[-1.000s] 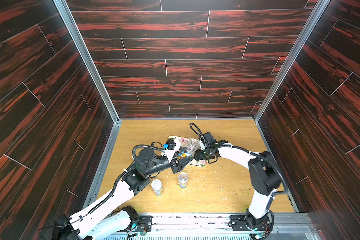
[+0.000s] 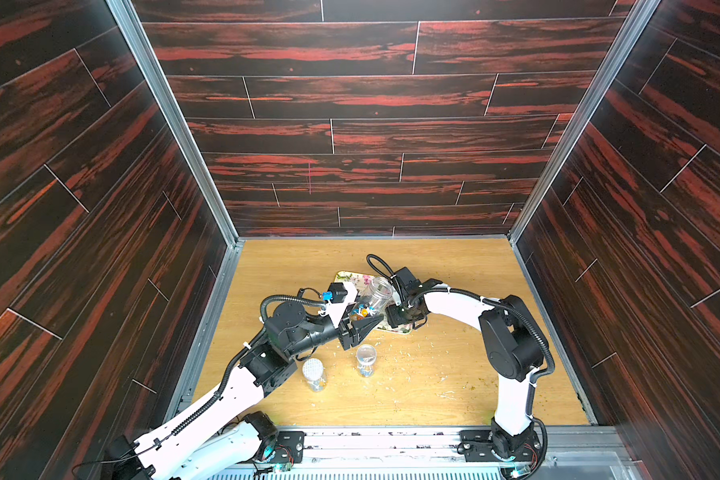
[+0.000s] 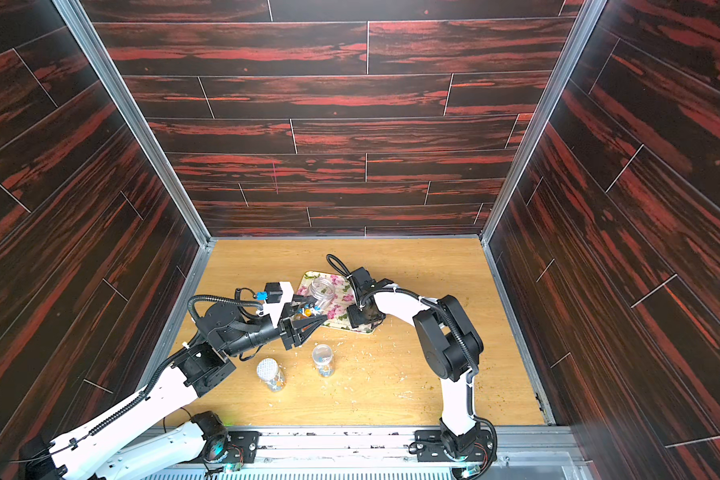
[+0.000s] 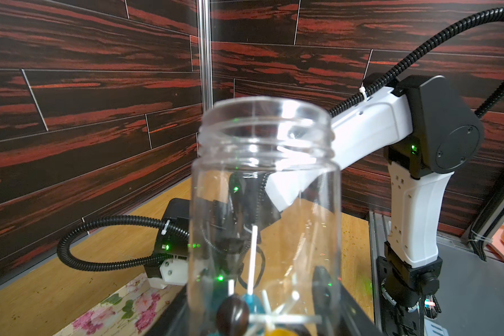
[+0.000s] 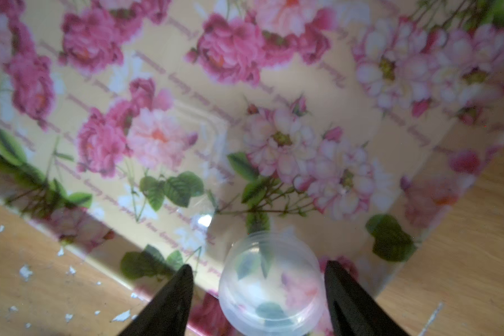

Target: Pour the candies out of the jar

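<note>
My left gripper (image 2: 366, 313) is shut on a clear jar (image 4: 266, 184), held tilted over the floral tray with its mouth uncovered. Stick candies, with white sticks and brown, blue and yellow heads (image 4: 233, 315), sit inside near the jar's bottom in the left wrist view. Low over the tray's (image 5: 207, 106) near right corner, my right gripper stands part open. A round translucent lid (image 5: 271, 285) lies between its fingers, with a gap showing at the left finger (image 5: 176, 296). Whether the lid touches the tray I cannot tell.
Two other jars stand on the wooden table in front of the tray: a clear-topped one (image 2: 365, 360) and a white-topped one (image 2: 313, 374). White crumbs are scattered nearby. The table's right front is otherwise clear.
The right arm has moved left and slightly closer over the tray. The left arm with the jar has moved slightly left.
</note>
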